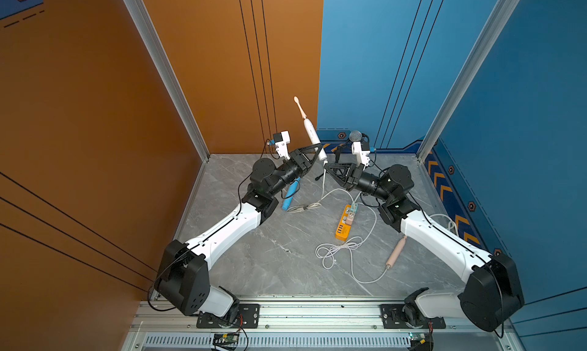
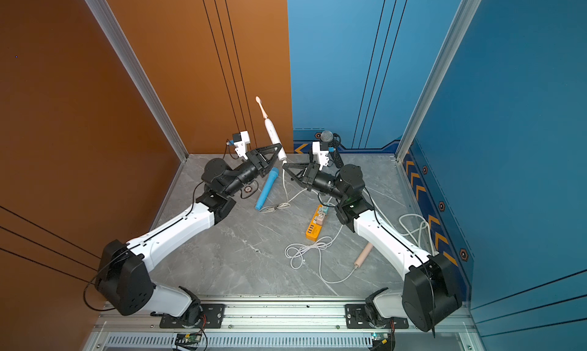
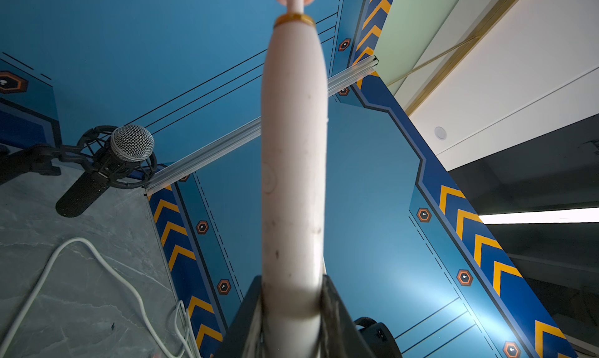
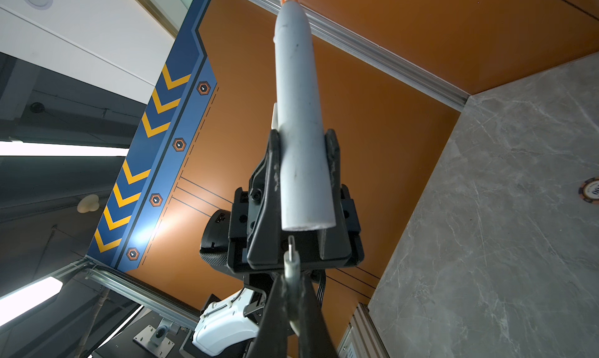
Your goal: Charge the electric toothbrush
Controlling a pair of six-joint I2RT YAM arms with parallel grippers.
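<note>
A white electric toothbrush [image 1: 308, 126] stands tilted in the air above the table, with my left gripper [image 1: 316, 148] shut on its lower handle. In the right wrist view its flat bottom end [image 4: 307, 224] faces a slim pale plug with a metal pin [image 4: 291, 252], which sits between the fingers of my right gripper, just below and apart from it. A white cable [image 2: 285, 182] hangs from that plug down to the table.
An orange power strip [image 1: 342, 225] with coiled cables lies mid-table, a pink rod [image 1: 396, 251] at right, a blue cylinder [image 2: 266, 189] left of centre, a microphone [image 3: 128, 152] at the back. The front left table is clear.
</note>
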